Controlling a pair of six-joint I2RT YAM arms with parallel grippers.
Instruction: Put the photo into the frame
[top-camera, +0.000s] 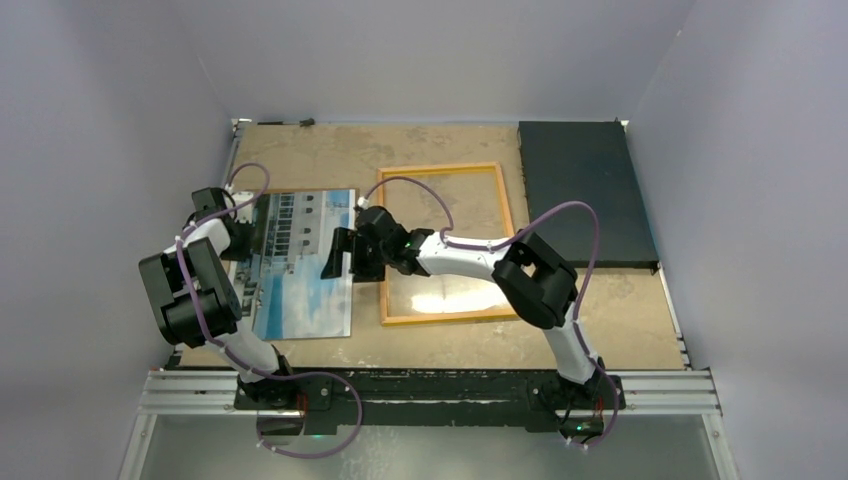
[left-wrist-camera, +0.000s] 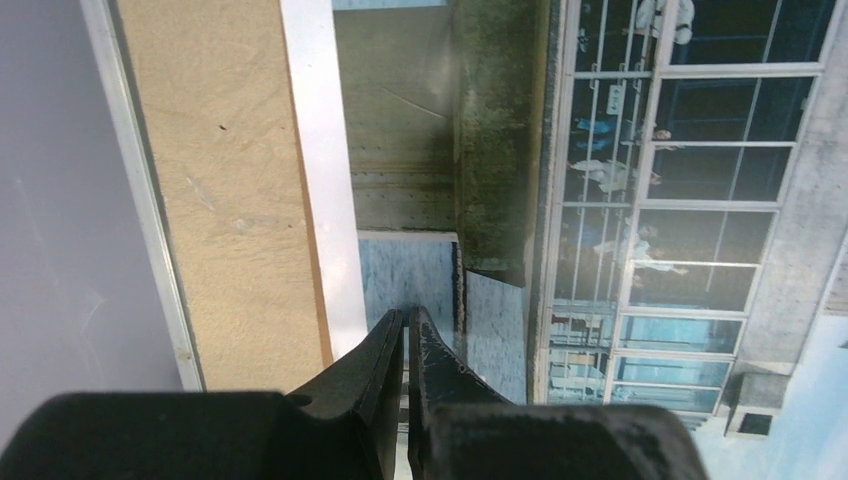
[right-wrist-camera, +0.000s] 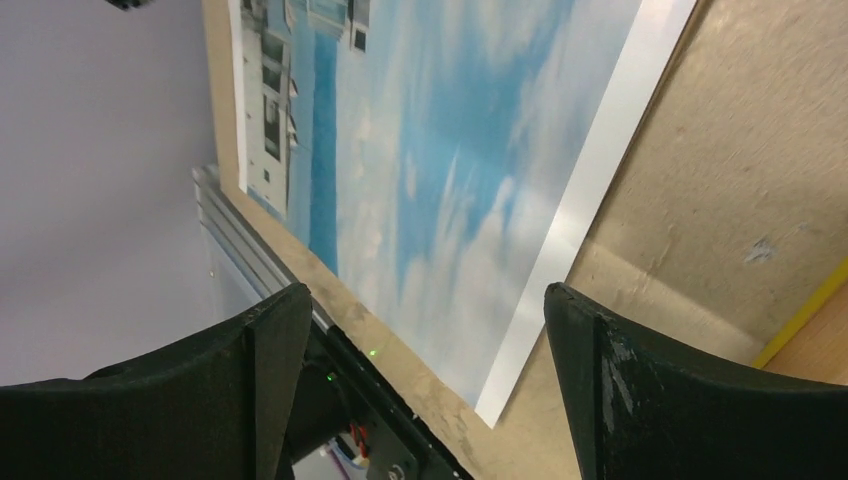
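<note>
The photo (top-camera: 305, 290), a print of a building with a blue sky and a white border, lies flat on the left of the board. To its right is the wooden frame (top-camera: 450, 318), its inside clear of the photo. Over the photo's left border, my left gripper has its fingertips almost together, a narrow slit between them and nothing visibly held. My right gripper (top-camera: 347, 272) is above the photo's right border. In the right wrist view its fingers (right-wrist-camera: 600, 370) stand wide apart with only the photo's surface below; the border is not pinched.
A dark flat panel (top-camera: 585, 195) lies at the right of the tan board (top-camera: 430, 140). A narrow bare strip of board separates photo and frame. My right arm crosses over the frame. Walls close in the left and right sides.
</note>
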